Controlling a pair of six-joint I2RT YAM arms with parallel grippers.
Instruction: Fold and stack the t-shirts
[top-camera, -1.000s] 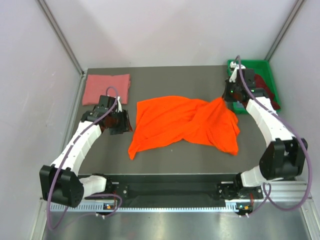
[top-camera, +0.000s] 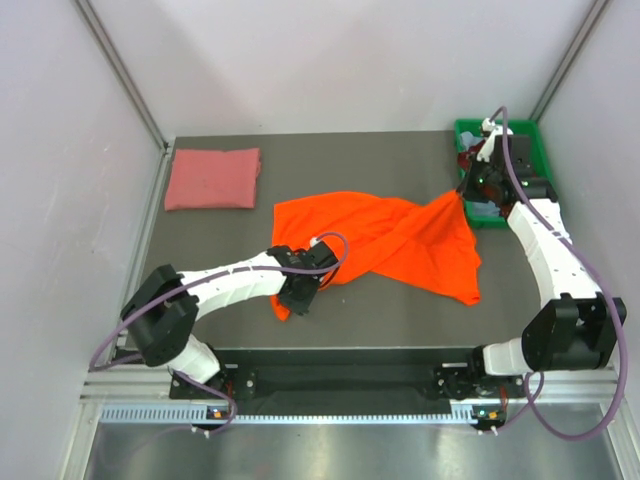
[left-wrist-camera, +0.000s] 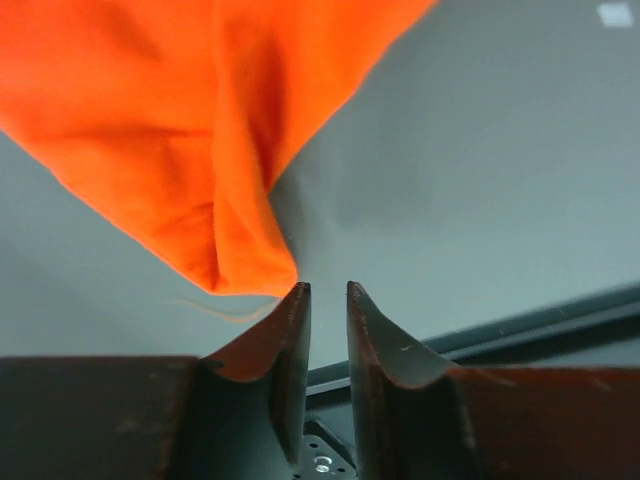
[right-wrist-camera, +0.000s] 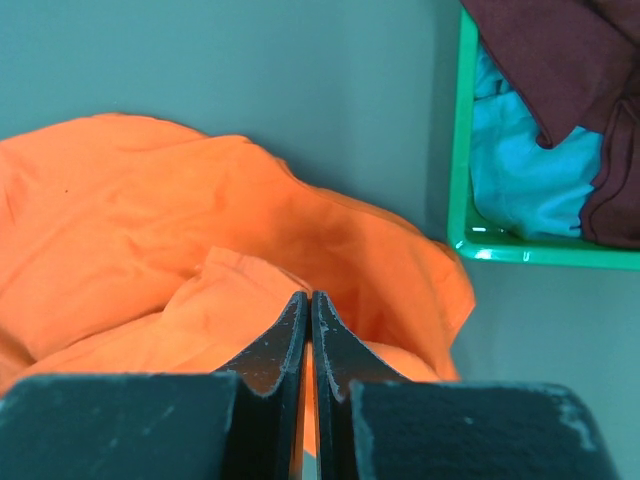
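An orange t-shirt (top-camera: 340, 220) lies spread and rumpled across the middle of the table. My left gripper hangs over its near-left corner (left-wrist-camera: 245, 240), fingertips slightly parted with no cloth clearly between them. Up at the shirt's right part, by the bin, my right gripper is shut at a raised ridge of orange cloth (right-wrist-camera: 235, 285); whether cloth is pinched between the fingertips is hard to tell. A folded pink t-shirt (top-camera: 212, 178) lies flat at the back left.
A green bin (right-wrist-camera: 460, 180) at the back right holds dark maroon (right-wrist-camera: 545, 50) and turquoise (right-wrist-camera: 525, 175) garments. Bare grey table (top-camera: 350, 160) shows behind the orange shirt and along the front.
My left gripper has moved right and toward the front, over the orange shirt's corner. My right gripper has shifted slightly right, drawing the shirt's right part with it.
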